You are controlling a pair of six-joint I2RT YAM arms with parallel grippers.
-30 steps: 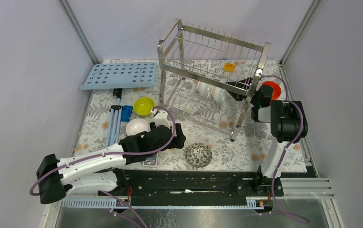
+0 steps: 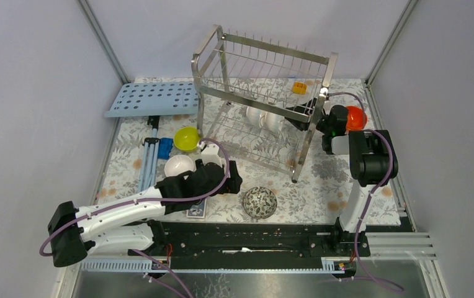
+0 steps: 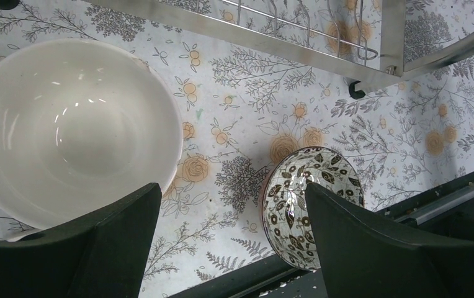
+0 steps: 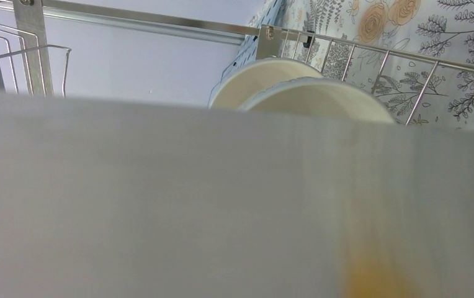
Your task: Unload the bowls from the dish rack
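Observation:
The silver two-tier dish rack [image 2: 272, 107] stands askew on the table, with two white bowls [image 2: 274, 121] on edge in its lower tier. Their pale rims [image 4: 321, 96] show in the right wrist view above a blurred grey bar that hides my right fingers. Through the rack's right end reaches my right gripper [image 2: 301, 115], spread open behind the rail, to the right of the bowls and apart from them. My left gripper is open over bare tablecloth, between a white bowl [image 3: 76, 124] and a brown-patterned bowl [image 3: 312, 208], holding nothing.
A lime bowl [image 2: 187, 138] sits left of the rack; a red bowl [image 2: 355, 118] lies beyond the right arm. A yellow item [image 2: 299, 87] shows through the rack's top. A blue perforated board [image 2: 152, 99] occupies the back left. Tablecloth is clear right of the patterned bowl.
The whole rack has slid left, its bowls with it, as my right gripper moved left inside its end. My left arm and the bowls on the table have stayed put.

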